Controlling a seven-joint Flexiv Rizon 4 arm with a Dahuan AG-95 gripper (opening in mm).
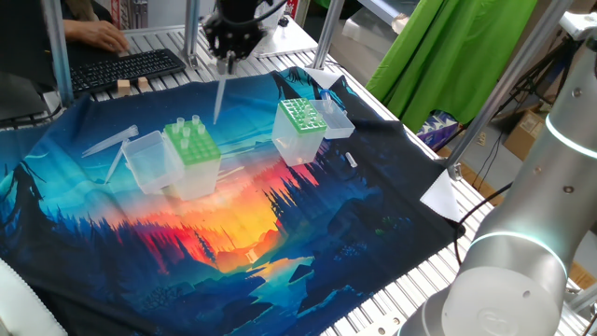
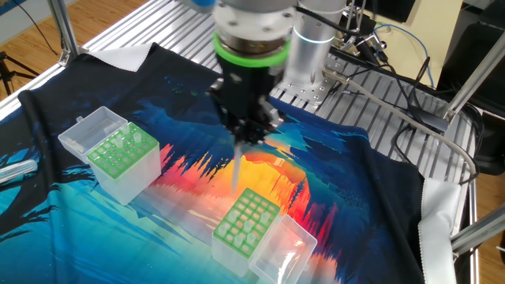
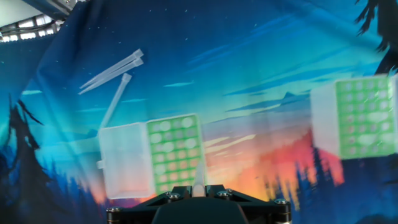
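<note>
A long clear pipette tip (image 2: 236,170) hangs point-down from my gripper (image 1: 227,65), which is shut on its upper end. In the wrist view the tip (image 3: 199,179) runs forward between the fingers. One open tip box (image 1: 194,168) has a green rack with several tips standing in it. In exterior view 2 the held tip hangs clear of this box's green rack (image 2: 248,223). A second open tip box (image 1: 300,135), also green-topped, stands apart from the first; its rack (image 3: 367,118) is at the right of the wrist view.
Several loose tips (image 3: 115,73) lie on the printed cloth (image 1: 252,243) beside the first box's clear lid (image 3: 127,160). A small white piece (image 1: 351,160) lies near the second box. Open cloth extends between and in front of the boxes.
</note>
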